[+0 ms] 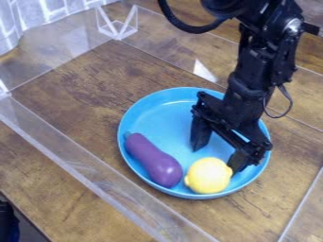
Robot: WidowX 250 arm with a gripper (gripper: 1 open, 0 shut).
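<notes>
My black gripper (pixel 220 138) reaches down from the upper right into the blue round plate (pixel 149 121), its fingers open and low over the plate's right half. A yellow lemon-like object (pixel 207 178) lies at the plate's lower edge, just below and left of the nearer finger. A purple eggplant (pixel 153 159) lies along the plate's left side, apart from the gripper.
The plate rests on a wooden surface (pixel 76 90) with clear room to the left. Transparent strips or walls (pixel 76 165) run along the lower left and upper edges. A small white object (pixel 116 21) is at the top.
</notes>
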